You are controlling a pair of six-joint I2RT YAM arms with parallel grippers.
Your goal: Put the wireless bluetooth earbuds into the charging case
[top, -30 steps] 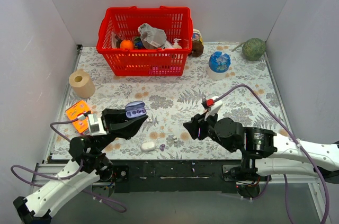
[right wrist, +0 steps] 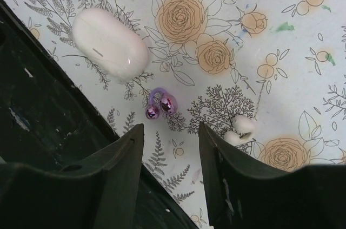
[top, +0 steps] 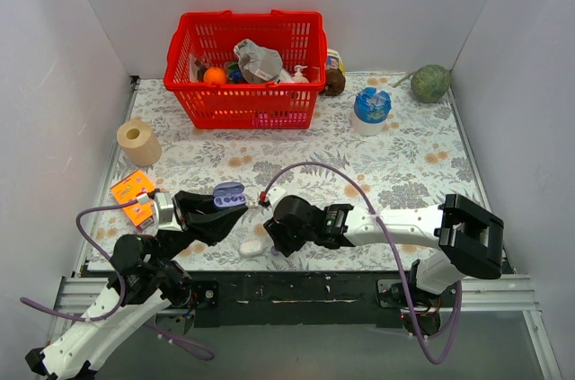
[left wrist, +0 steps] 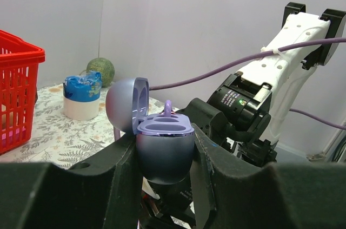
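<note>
My left gripper is shut on the purple charging case [left wrist: 165, 158], held above the table with its lid [left wrist: 121, 104] raised. A purple loop [left wrist: 167, 106], apparently part of an earbud, stands up from the case's tray; how deep it sits I cannot tell. Another purple earbud [right wrist: 167, 103], clip-shaped, lies on the tablecloth. Over it my right gripper hangs open, fingers pointing down, with the earbud just beyond the gap between its fingertips.
Near the purple earbud lie a closed white case [right wrist: 111, 44] and a white earbud [right wrist: 240, 130]. A red basket [top: 247, 110] stands at the back, with a paper roll [top: 139, 142] to its left and a blue-topped tub [top: 371, 110] to its right. The table's dark front edge [right wrist: 32, 99] is close.
My right arm has swung left across the table's front to above the purple earbud. The left gripper and the case have barely moved.
</note>
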